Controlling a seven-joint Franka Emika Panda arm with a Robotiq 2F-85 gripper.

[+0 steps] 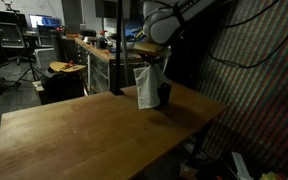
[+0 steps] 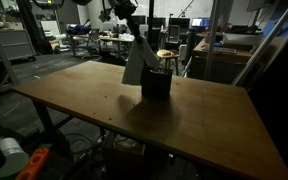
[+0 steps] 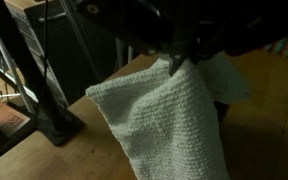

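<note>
A pale cloth hangs from my gripper, which is shut on its upper part. In exterior view 2 the cloth droops just to the left of a dark box on the wooden table and overlaps its upper edge; whether they touch cannot be told. Exterior view 1 has the cloth in front of the box, covering part of it. Close up in the wrist view, the white textured cloth spreads below the gripper, whose fingertips are hard to make out in the dark.
The wooden table is bare across its left and front. A dark vertical post rises behind the far edge. Beyond it stand office chairs and a round stool.
</note>
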